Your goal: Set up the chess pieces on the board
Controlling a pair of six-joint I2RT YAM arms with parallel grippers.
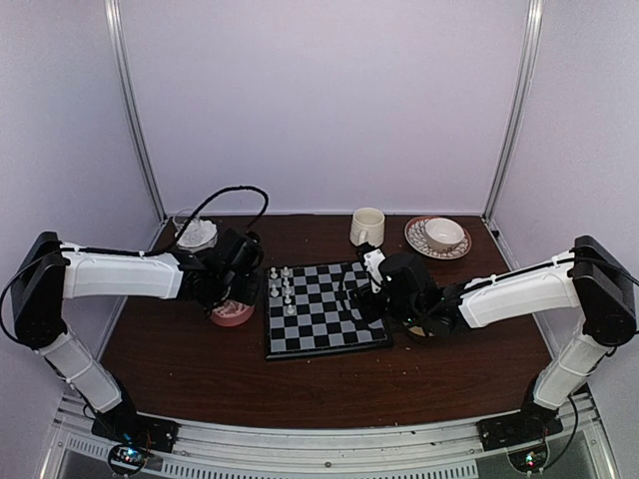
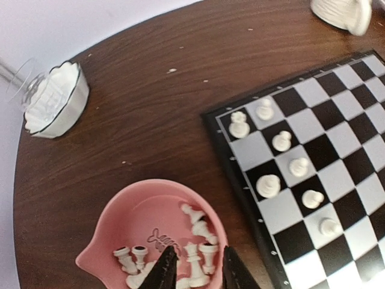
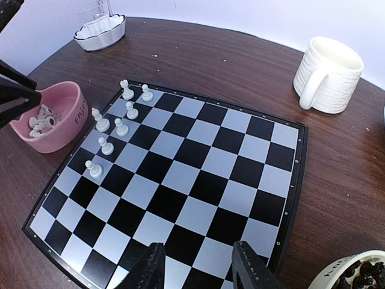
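Observation:
Several white pieces stand along the left side of the chessboard (image 3: 187,195), among them a pawn (image 2: 329,226). The pink bowl (image 2: 132,211) left of the board holds more white pieces. My left gripper is over that bowl, fingers apart, with nothing seen between them. My right gripper hangs open over the board, empty. A bowl of black pieces (image 3: 325,277) sits right of the board.
A white mug (image 3: 328,75) stands behind the board, a plate with a bowl (image 1: 437,249) at the back right, and a white dish (image 3: 99,39) with a glass at the back left. The front table is clear.

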